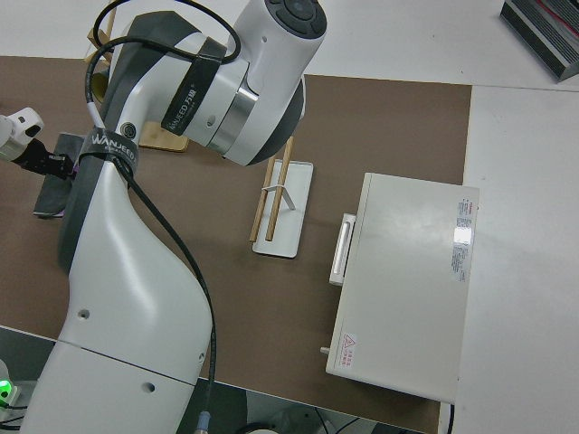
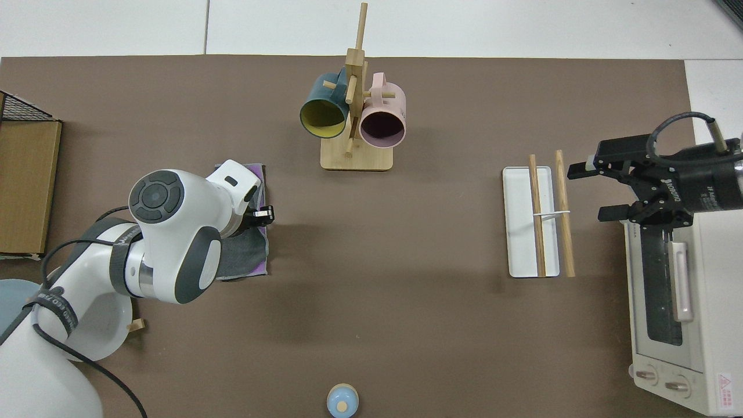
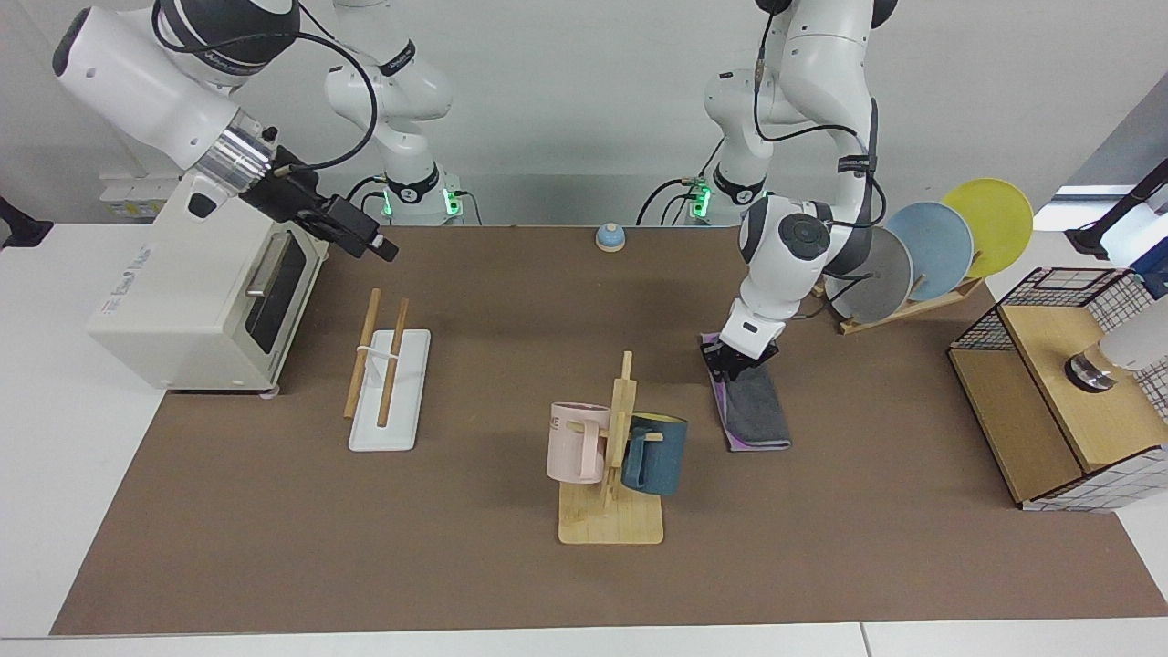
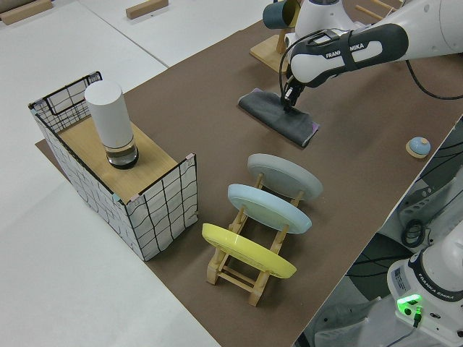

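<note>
On the left in the top view, one arm's gripper (image 2: 258, 217) is low over a folded grey towel with a purple edge (image 2: 240, 258), mostly hidden by the arm head; whether its fingers hold cloth cannot be seen. The other arm's black gripper (image 2: 585, 191) hangs above the toaster oven (image 2: 724, 285) at the right, apart from the white stand with two wooden rods (image 2: 519, 230); its fingers look spread, with nothing between them.
A wooden mug tree (image 2: 355, 164) holds a teal mug and a pink mug. A small blue round object (image 2: 342, 404) is near the front. A plate rack (image 4: 257, 289) and wire-sided shelf (image 4: 159, 217) stand at one end. The mat's middle is clear.
</note>
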